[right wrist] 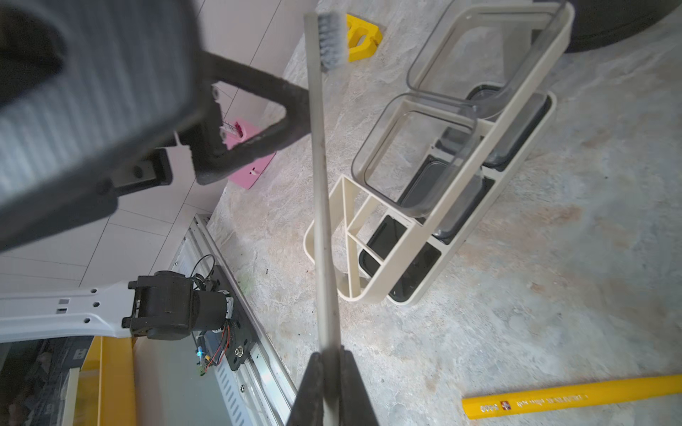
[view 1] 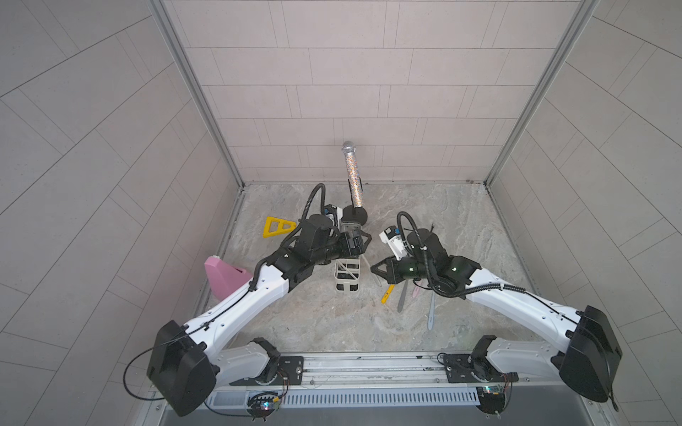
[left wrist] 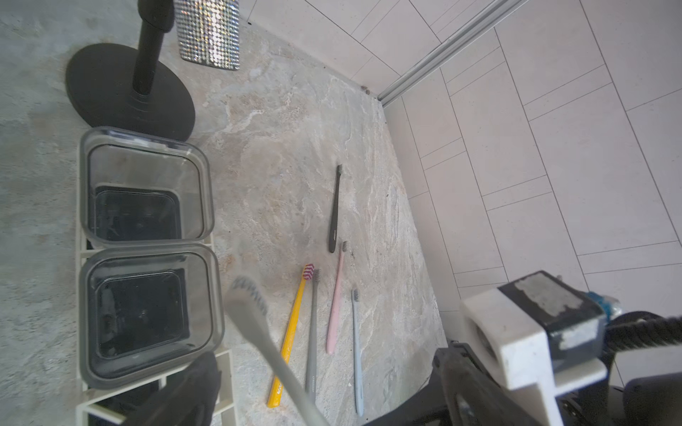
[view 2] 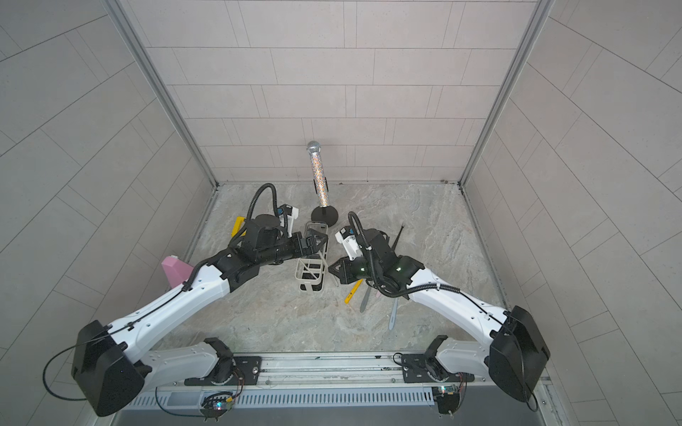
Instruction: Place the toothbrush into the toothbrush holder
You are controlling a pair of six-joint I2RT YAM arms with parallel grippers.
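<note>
A white toothbrush (right wrist: 319, 177) stands raised above the toothbrush holder (right wrist: 447, 213), its bristles upward in the right wrist view, with my right gripper shut on its lower handle. My left gripper (view 1: 358, 243) is open over the holder, its fingers either side of the brush in the left wrist view, near but not visibly closed on it. The holder has two clear cups at the back and a divided cream section at the front.
Yellow (left wrist: 287, 340), grey (left wrist: 312, 333), pink (left wrist: 334, 319), light blue (left wrist: 357, 369) and black (left wrist: 334, 213) toothbrushes lie right of the holder. A microphone stand (view 1: 353, 213) stands behind it. A pink object (view 1: 221, 273) and yellow piece (view 1: 277, 227) lie left.
</note>
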